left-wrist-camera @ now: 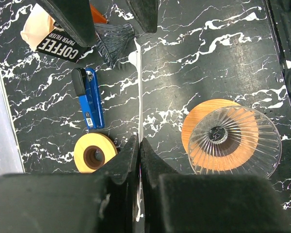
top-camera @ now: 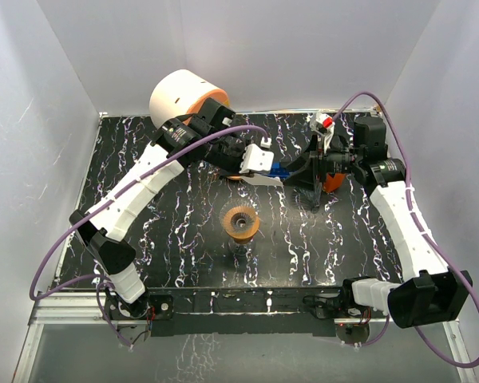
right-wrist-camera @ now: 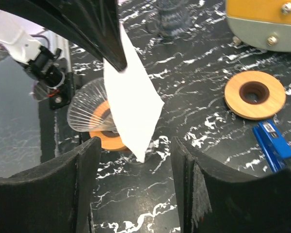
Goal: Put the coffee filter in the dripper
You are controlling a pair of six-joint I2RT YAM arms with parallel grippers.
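Observation:
The white paper coffee filter (left-wrist-camera: 140,90) appears nearly edge-on in the left wrist view, pinched by my left gripper, which is shut on it. From the right wrist side, the filter (right-wrist-camera: 133,97) shows its flat face, with a pointed corner hanging down. My right gripper is partly open, its fingers apart on either side of that corner in the view; contact with the paper does not show. In the top view my right gripper (top-camera: 287,176) faces the filter's right end. The clear ribbed dripper (top-camera: 239,221) stands below and nearer the front, with no paper inside.
A blue stapler (left-wrist-camera: 91,99) and a tape roll (left-wrist-camera: 94,152) lie on the dark marbled table. Behind the right fingers are a coffee bag (left-wrist-camera: 60,42) and a dark ribbed object (left-wrist-camera: 112,42). A large cylinder (top-camera: 184,94) stands at the back left.

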